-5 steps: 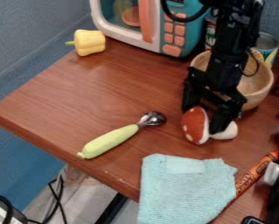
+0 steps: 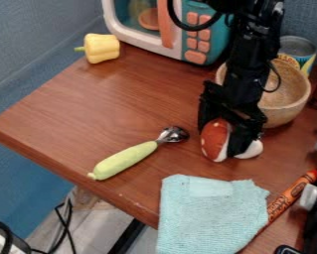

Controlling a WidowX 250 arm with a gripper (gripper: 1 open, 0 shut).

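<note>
The black gripper [image 2: 225, 114] hangs low at the right, over a red-and-white object [image 2: 217, 142] on the wooden table, its fingers down at that object's top; whether they are closed on it cannot be told. The object's white stem points right. Behind the gripper is a wooden bowl [image 2: 289, 99], partly hidden by the arm.
An ice-cream scoop [image 2: 125, 158], a light blue cloth [image 2: 212, 216] and a patterned stick [image 2: 291, 197] lie in front. A toy microwave [image 2: 151, 26], yellow pepper [image 2: 101, 48] and can [image 2: 297, 52] stand behind. The table's left middle [image 2: 87, 114] is clear.
The gripper has moved slightly left and changed its angle over the red-and-white object, which stands in nearly the same place.
</note>
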